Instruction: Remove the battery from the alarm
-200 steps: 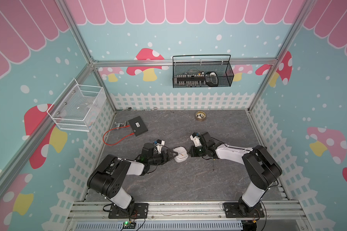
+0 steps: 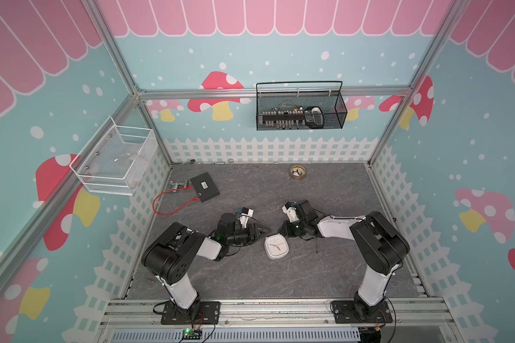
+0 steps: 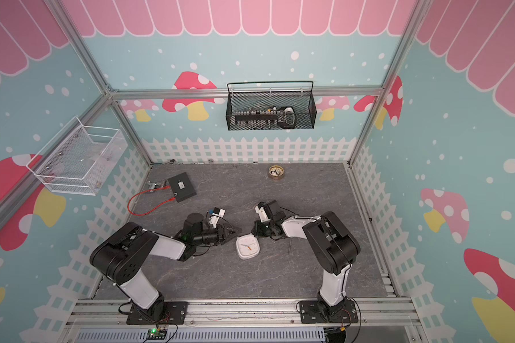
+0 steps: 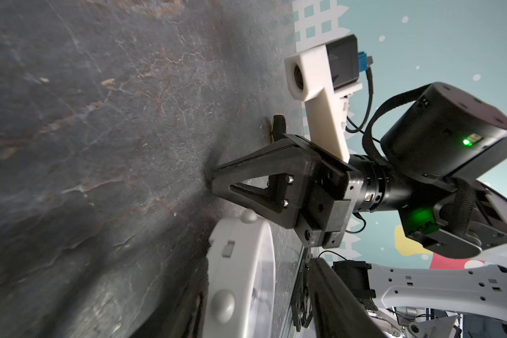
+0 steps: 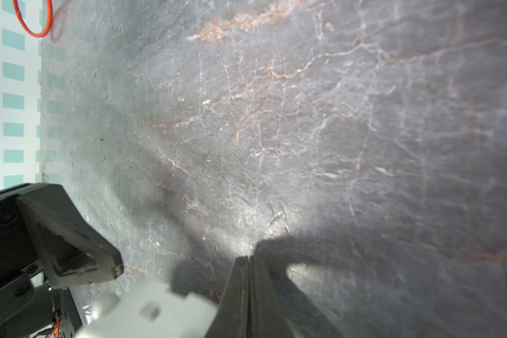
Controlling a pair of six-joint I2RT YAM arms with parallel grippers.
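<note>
The white alarm clock (image 2: 276,245) lies face up between my grippers in both top views, nearer the front than their fingertips. In the left wrist view its side (image 4: 231,264) appears between the blurred fingers of my left gripper; whether they grip it is unclear. My right gripper is shut, with nothing visible between its fingertips, just beside the clock's white body (image 5: 146,315). The battery cannot be made out.
A dark box (image 2: 204,187) with a red cable lies back left, a small round container (image 2: 297,172) back right. Wire baskets (image 2: 301,120) hang on the walls. The front middle of the table is clear.
The clock has moved towards the front and now shows its face flat upward, after appearing tilted. The left gripper has moved slightly right; the right arm has shifted slightly.
</note>
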